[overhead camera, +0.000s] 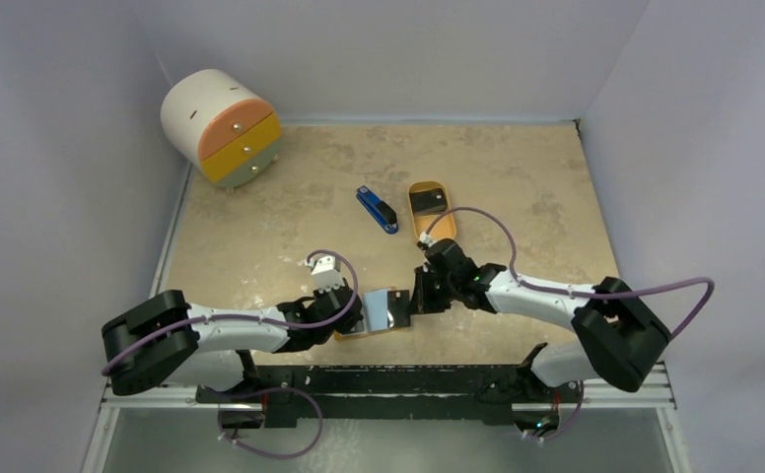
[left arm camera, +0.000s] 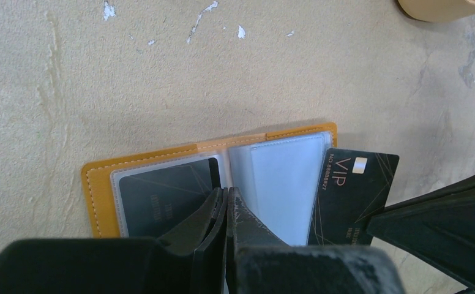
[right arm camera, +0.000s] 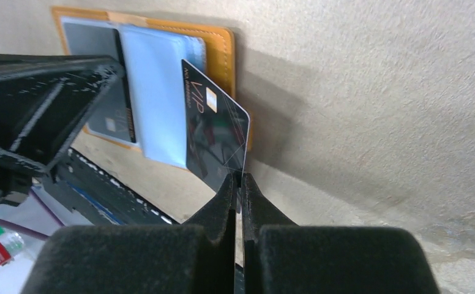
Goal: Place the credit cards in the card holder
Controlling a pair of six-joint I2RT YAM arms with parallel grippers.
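The orange card holder (left arm camera: 90, 196) lies open on the table, a black card (left arm camera: 161, 196) inside its left clear pocket. A pale blue sleeve (left arm camera: 287, 180) covers its right half. My left gripper is shut at the holder's middle, by the left pocket's edge; whether film is pinched there cannot be told. A black VIP card (right arm camera: 213, 125) is held at one edge by my right gripper, shut on it. That card is tilted over the holder's right edge, its far long side close to the blue sleeve; whether it enters the sleeve is unclear.
An orange tray (overhead camera: 443, 229) with black cards (overhead camera: 427, 202) stands behind the right arm. Left of it lies a blue stapler (overhead camera: 377, 209). A small drawer cabinet (overhead camera: 223, 128) occupies the back left. The table between is mostly clear.
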